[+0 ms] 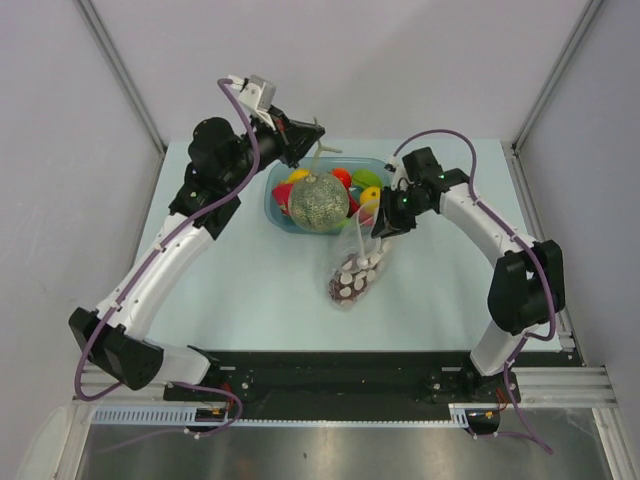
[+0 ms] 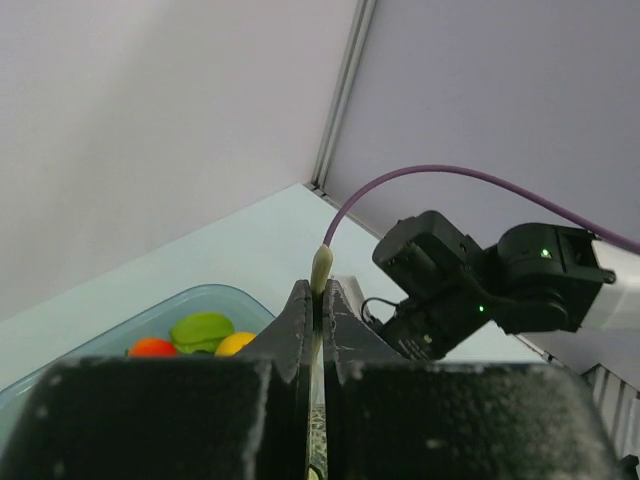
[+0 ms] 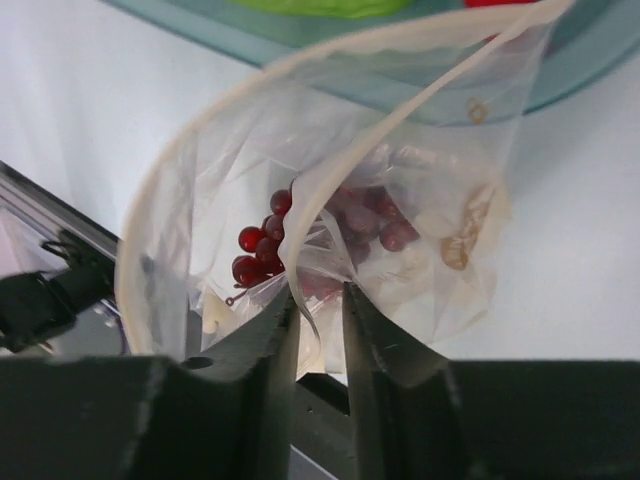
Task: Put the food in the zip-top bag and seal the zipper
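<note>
My left gripper (image 1: 308, 133) is raised over the tub, shut on a pale stem from which a netted cantaloupe-like ball (image 1: 318, 202) hangs; the left wrist view shows the stem between its fingertips. My right gripper (image 1: 385, 222) is at the mouth of the translucent zip bag (image 1: 355, 280), its fingertips at the bag's film; whether they are closed on it I cannot tell. Red grapes (image 3: 265, 250) lie inside the bag, seen through its opening in the right wrist view.
A pale blue tub (image 1: 275, 205) behind the bag holds several fruits and vegetables, including a green one (image 2: 200, 328). The table (image 1: 220, 300) is clear to the left, front and right.
</note>
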